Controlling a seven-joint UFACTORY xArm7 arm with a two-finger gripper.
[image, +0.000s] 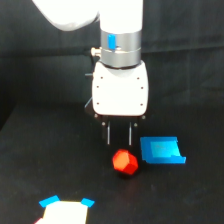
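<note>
A red, many-sided block (124, 162) sits on the dark table, left of a shallow blue tray (161, 150). My gripper (120, 140) points down just above and behind the block. Its thin fingers stand apart, with a dark gap between them, so it looks open. In this view the block shows below the fingertips, shifted slightly right of their middle; whether they touch it cannot be told.
At the bottom left lies a pale sheet or board (64, 213) with blue pieces at its corners, cut off by the frame edge. Most of the dark table (45, 150) left of the gripper is bare.
</note>
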